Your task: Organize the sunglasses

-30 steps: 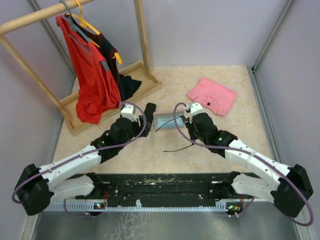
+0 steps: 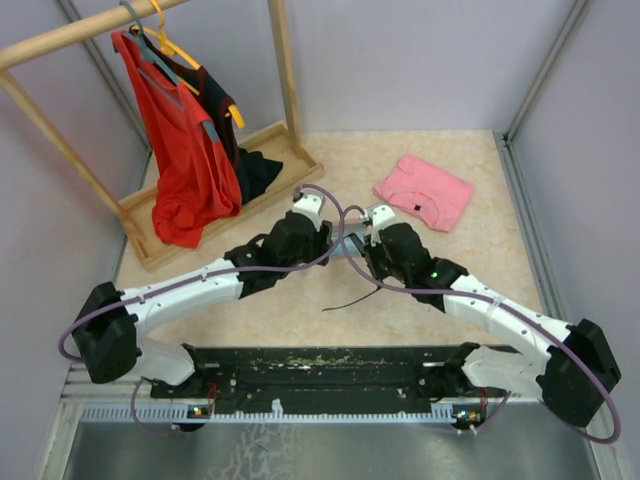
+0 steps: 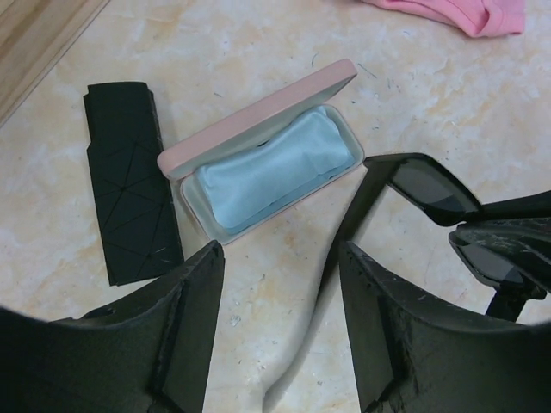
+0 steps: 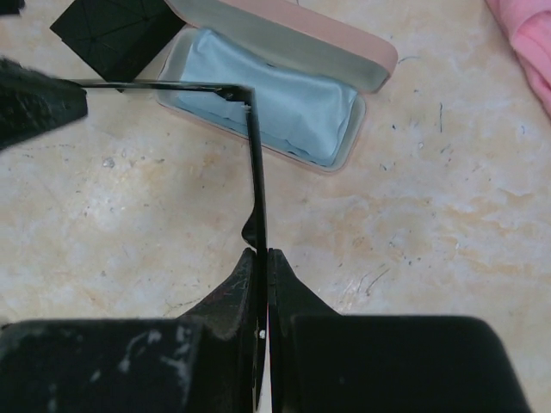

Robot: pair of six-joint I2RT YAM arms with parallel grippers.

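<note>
My right gripper is shut on the thin dark frame of the sunglasses, held above the table; their dark lenses (image 3: 430,189) show in the left wrist view. My left gripper is open close beside them, one of their arms between its fingers. Below lies an open case (image 3: 258,112) with a pink lid and pale blue cloth (image 4: 258,112) inside. A black folded case (image 3: 129,181) lies to its left.
A pink shirt (image 2: 425,190) lies at the back right. A wooden rack (image 2: 145,240) with hanging red and dark clothes stands at the left. The front of the table is mostly clear.
My left gripper has moved right and toward the middle, up close to my right gripper and the sunglasses, covering much of the case from the top view. The right arm has moved only slightly.
</note>
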